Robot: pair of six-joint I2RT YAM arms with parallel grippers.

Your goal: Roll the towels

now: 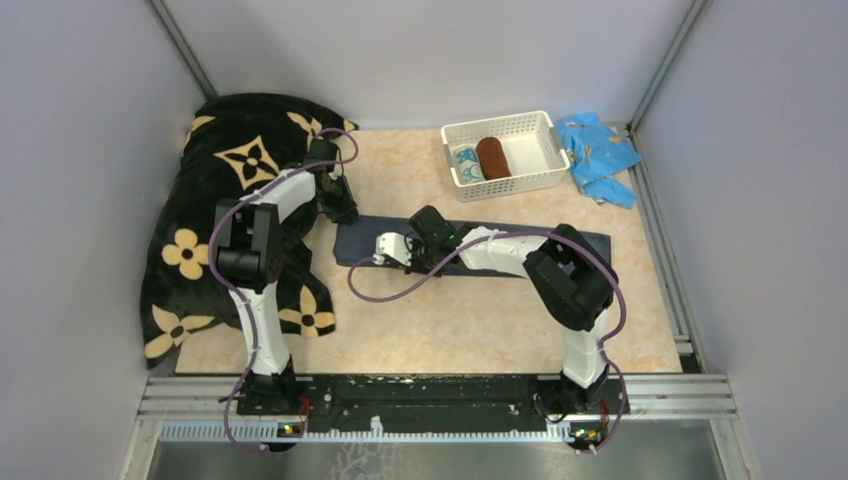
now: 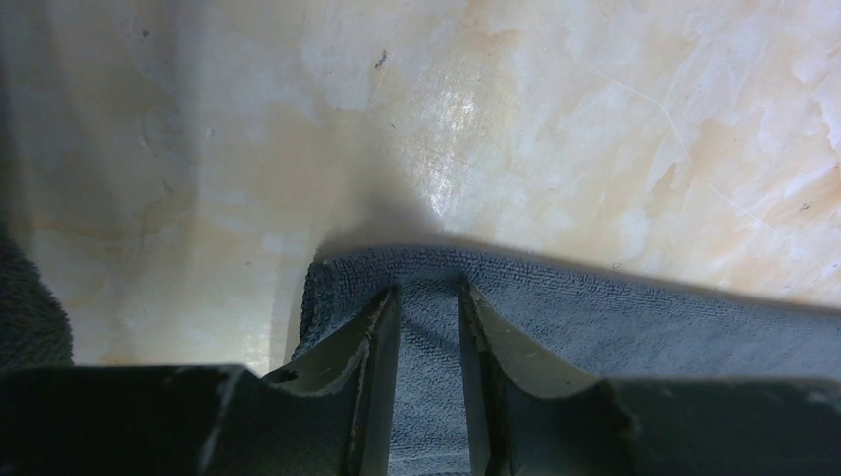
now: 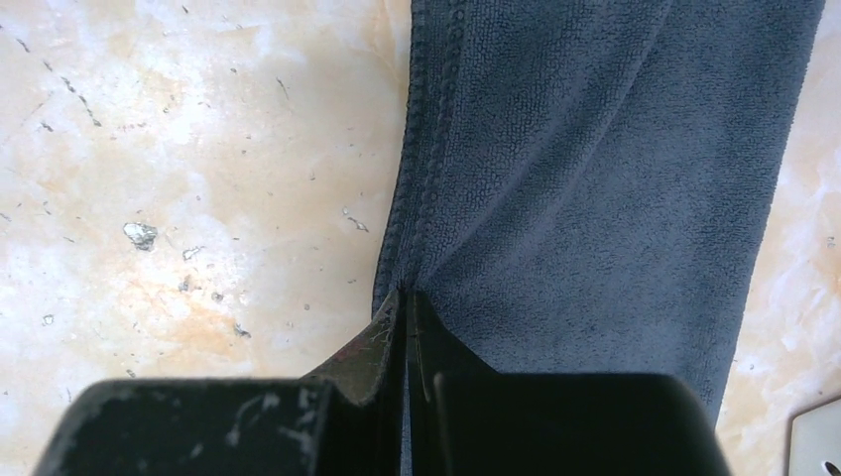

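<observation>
A dark blue-grey towel [image 1: 364,238] lies as a long strip across the table. My left gripper is at its upper left corner, part open, with fingertips on the cloth just inside the edge. My right gripper rests low on the towel's near edge, where two hems and a slanting wrinkle run; its fingers are shut, with nothing clearly visible between them. The right arm hides part of the towel in the top view.
A white basket [image 1: 530,155] with rolled brown and patterned towels stands behind. A crumpled blue cloth [image 1: 595,160] lies at back right. A black flowered blanket [image 1: 210,160] fills the left side. The front table [image 1: 450,330] is clear.
</observation>
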